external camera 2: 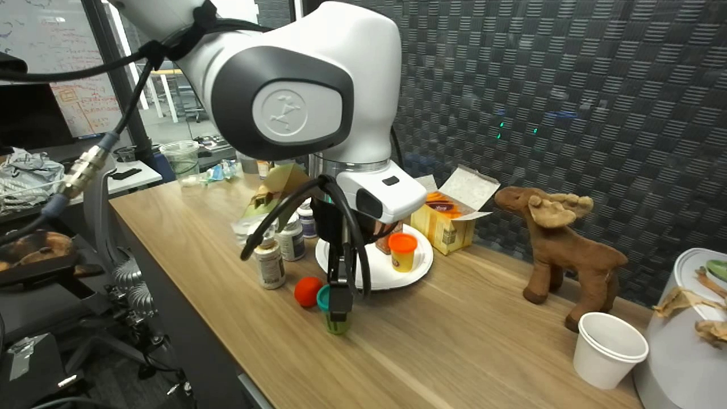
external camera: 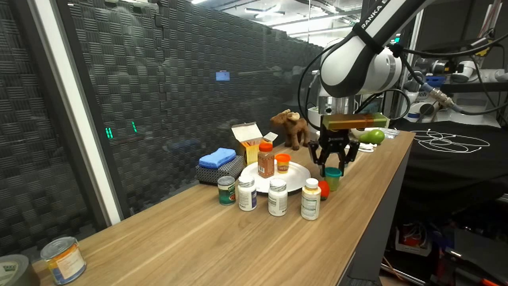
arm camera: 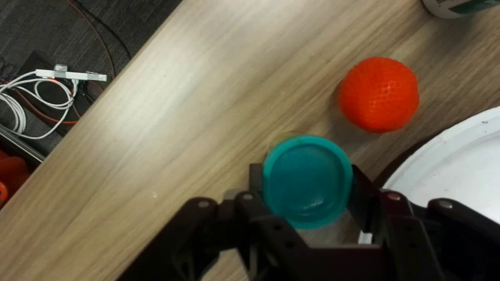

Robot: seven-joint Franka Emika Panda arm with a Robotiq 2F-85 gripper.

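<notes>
A small green tub with a teal lid (arm camera: 307,182) stands upright on the wooden table, seen from above in the wrist view. My gripper is shut on it, one finger on each side of the lid. In exterior view 1 the tub (external camera: 333,180) sits under the gripper (external camera: 335,171), close to the table's right edge. The tub (external camera 2: 337,322) is partly behind a finger in exterior view 2, where the gripper (external camera 2: 338,305) points straight down.
Beside the tub lies a red ball-like object (arm camera: 378,94). A white plate (external camera: 299,177) bears an orange-lidded tub (external camera: 283,163) and a spice bottle (external camera: 265,161). White bottles (external camera: 310,200) stand in front. The near table is largely clear.
</notes>
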